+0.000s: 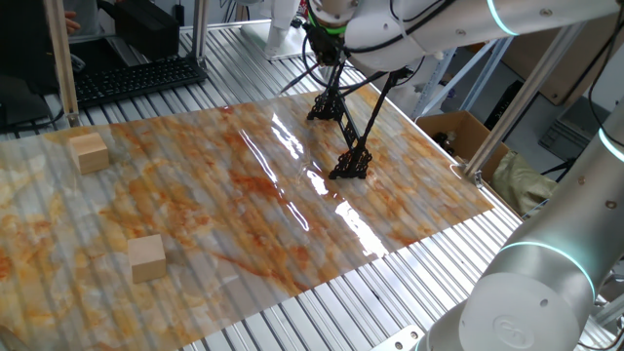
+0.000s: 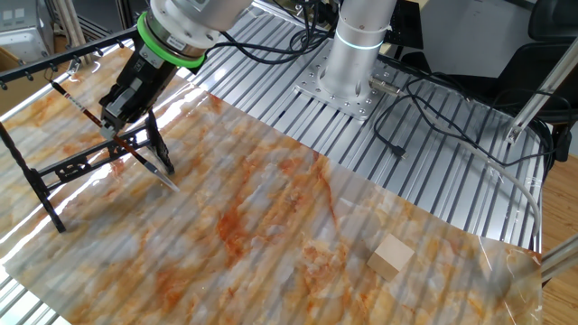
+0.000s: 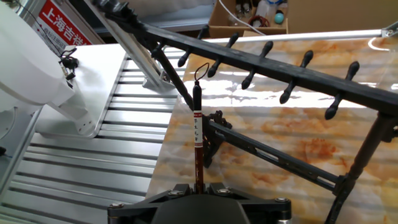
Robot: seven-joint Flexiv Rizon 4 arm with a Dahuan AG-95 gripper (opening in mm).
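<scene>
A dark brush (image 3: 198,127) with a hanging loop and a pale label runs up from between the fingers of my gripper, which is shut on its handle. In exterior view 2 the brush (image 2: 155,170) slants down through the gripper (image 2: 112,129), its pale tip pointing to the lower right. Beside it stands a black rack (image 2: 86,164) with a row of pegs along its top bar (image 3: 273,65); the brush's loop end is close to that bar. Whether the loop touches a peg cannot be told. The gripper is at the top centre in exterior view 1.
Two wooden blocks, one farther back (image 1: 90,153) and one nearer (image 1: 147,258), rest on the marbled sheet (image 1: 224,195), well away from the rack. A keyboard (image 1: 141,80) lies at the back left. Much of the sheet is bare.
</scene>
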